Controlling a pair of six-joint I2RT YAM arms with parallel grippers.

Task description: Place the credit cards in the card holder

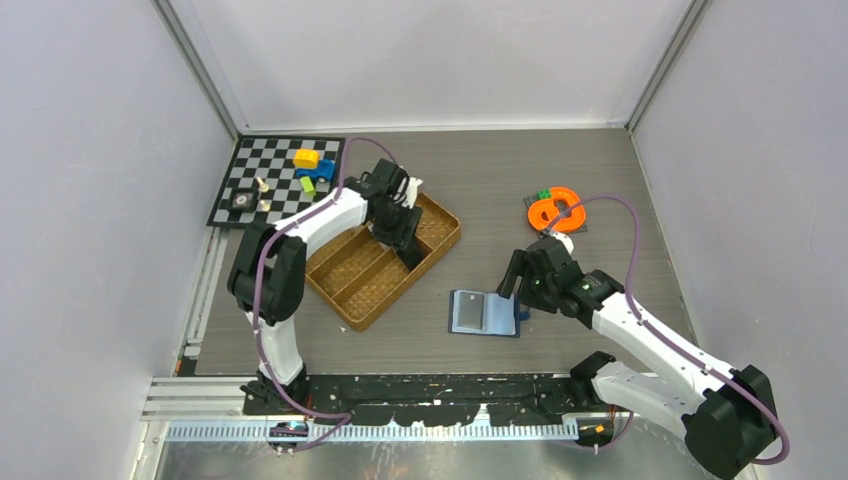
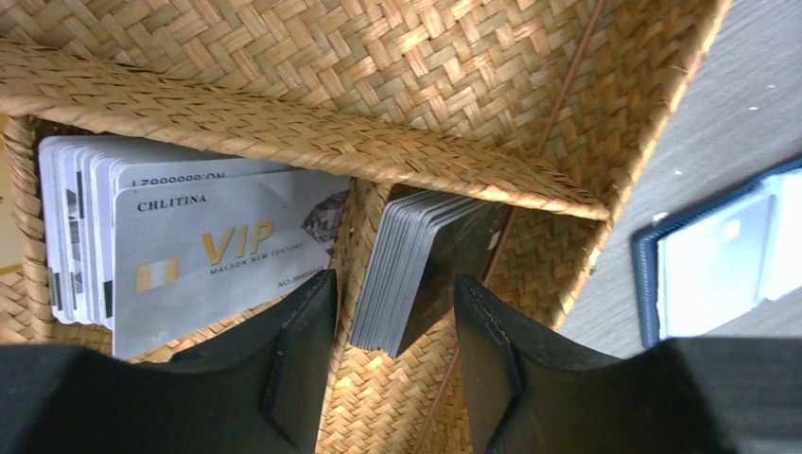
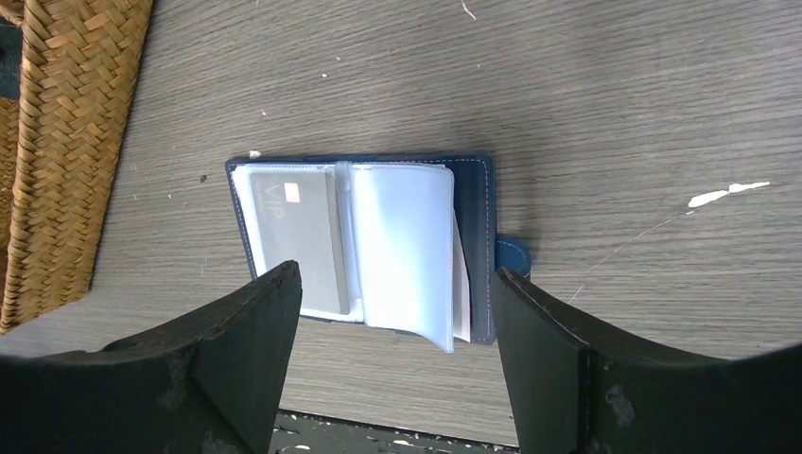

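Over the woven basket [image 1: 350,312] my left gripper is part open, its fingers on either side of a stack of dark cards with pale edges [image 2: 402,274]. The stack leans on a divider, and no grip on it shows. Beside it in the basket lies a pile of silver VIP cards [image 2: 213,241]. The blue card holder [image 3: 478,246] lies spread on the table, a grey VIP card [image 3: 301,236] in its left clear sleeve. My right gripper stands open above the holder's near side, with nothing between its fingers.
A checkered board [image 1: 265,155] with small toys sits at the back left. An orange toy [image 1: 545,212] lies at the back right. Table space between the basket and the holder is clear.
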